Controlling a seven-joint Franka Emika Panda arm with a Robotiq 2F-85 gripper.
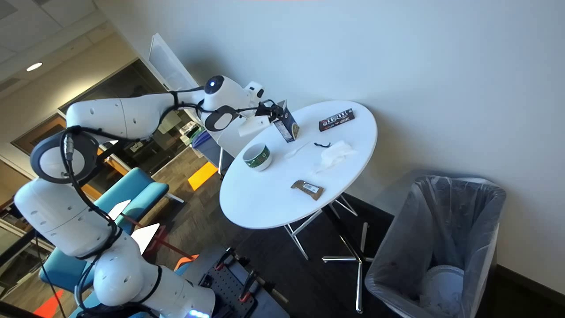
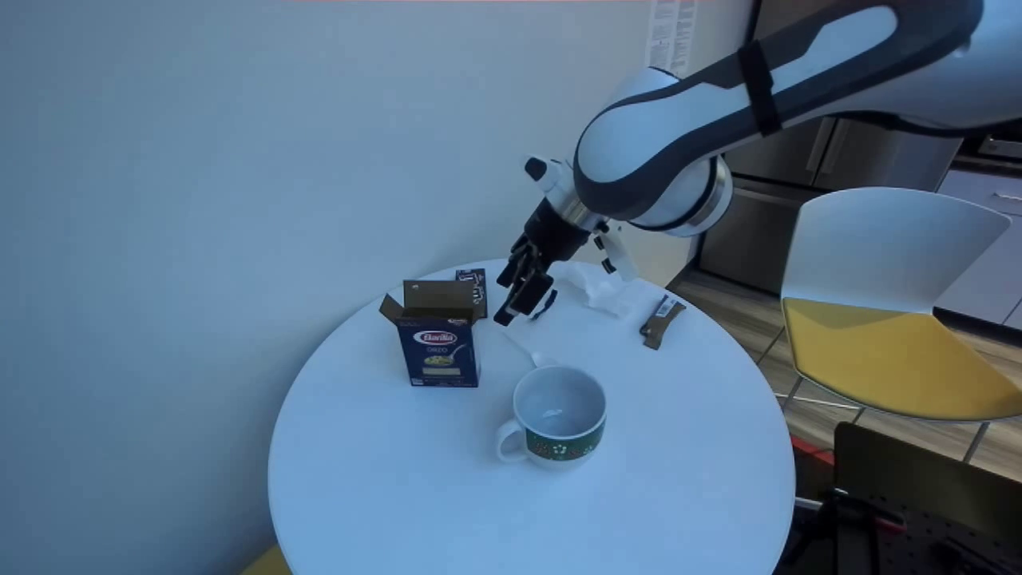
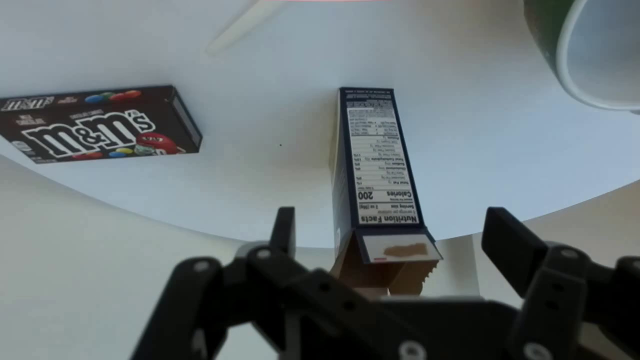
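A dark blue Barilla box stands upright on the white round table, its top flaps open. In the wrist view the box shows its Nutrition Facts side, and its open end lies between the spread fingers of my gripper. The fingers are open, with a gap on both sides of the box. In the second exterior view my gripper hangs to the right of the box, slightly above the table. Whether a finger touches the box cannot be told.
A white mug with a green band stands in front. Around the table lie an M&M's box, a white plastic utensil, a crumpled napkin and a brown wrapper. A lined bin stands on the floor.
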